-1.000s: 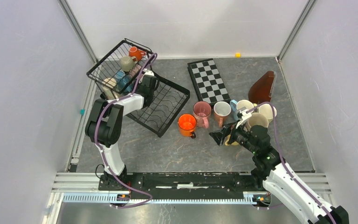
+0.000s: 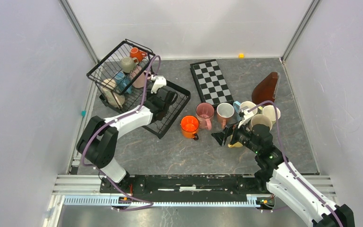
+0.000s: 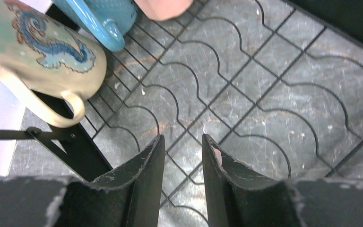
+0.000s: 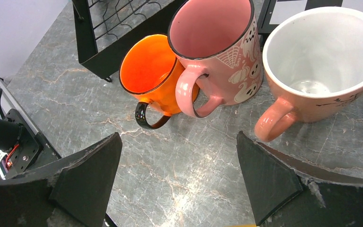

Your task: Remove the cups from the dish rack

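Observation:
My left gripper stands open above the bare wires of the lower tier of the dish rack, nothing between its fingers. To its upper left in the left wrist view lie a cream cup with a blue seahorse, a blue cup and a pink cup. The upper tier bears an orange-red cup and a grey-green cup. My right gripper is open and empty over the table, on the near side of an orange cup, a pink mug and a white-and-pink mug.
More cups, one of them cream, crowd beside the right arm, which partly covers them. A checkered board lies behind the mugs, and a brown object is at the right. Front-centre table is clear.
My left arm has swung right, away from the cups and over the empty part of the lower tier; more of the pink cup shows. The rack shifted slightly left earlier. My right arm stays nearly still.

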